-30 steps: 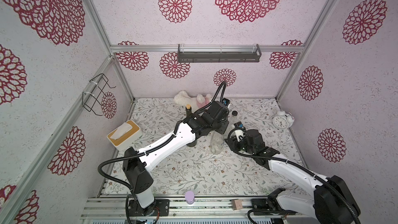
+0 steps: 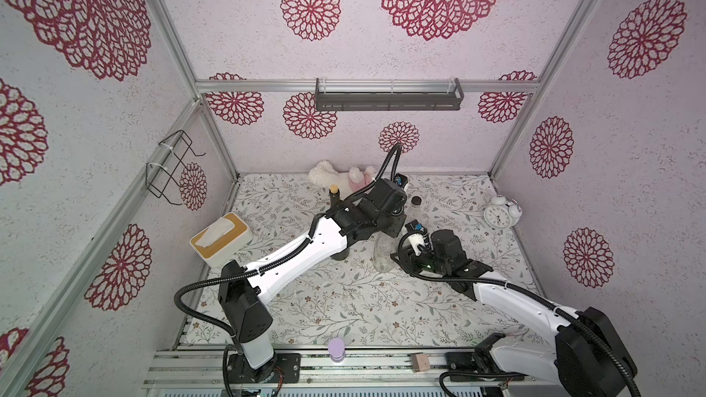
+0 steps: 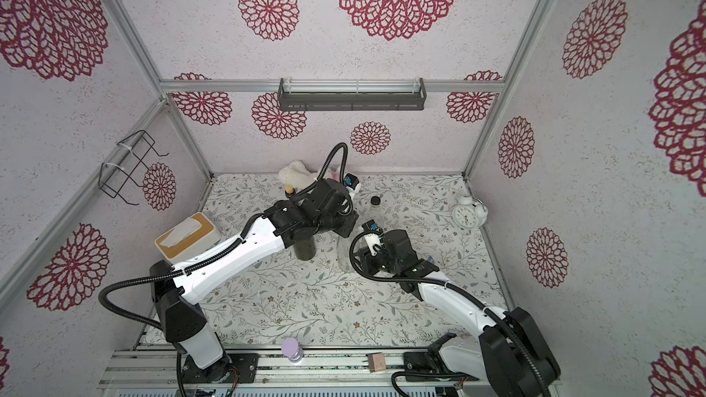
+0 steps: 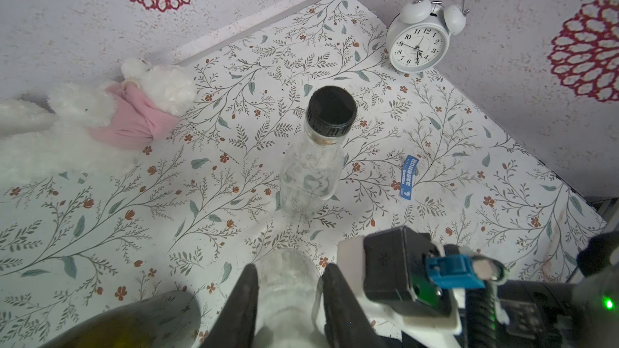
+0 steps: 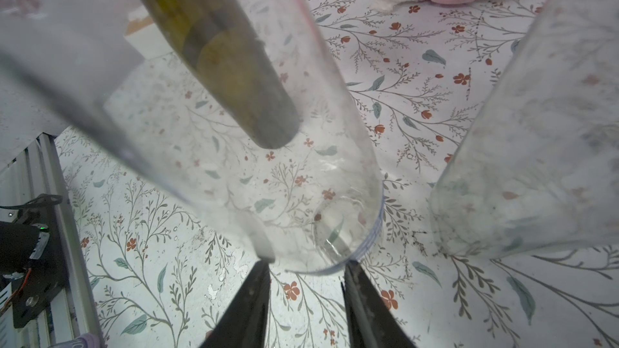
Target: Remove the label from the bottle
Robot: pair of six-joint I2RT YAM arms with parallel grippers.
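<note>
A clear bottle (image 2: 382, 253) is held by my left gripper, which is shut on it; the bottle fills the space between the two fingers. In the right wrist view, the see-through wall of this bottle (image 5: 309, 180) slants down to its bluish base edge. My right gripper is close to that base, its two fingers apart and nothing clearly between them. No label can be made out on the clear wall. A small blue label (image 4: 408, 177) with white writing lies flat on the table in the left wrist view.
A second clear bottle with a black cap (image 4: 331, 111) stands behind. A dark bottle (image 5: 238, 71) is to the left. White plush toys (image 4: 132, 106) lie at the back, an alarm clock (image 4: 417, 38) at the right, a tissue box (image 2: 220, 240) at the left. The front table is clear.
My right gripper has shifted slightly left and a little toward the front, closer to the bottle. The left arm has stayed in place with the bottle.
</note>
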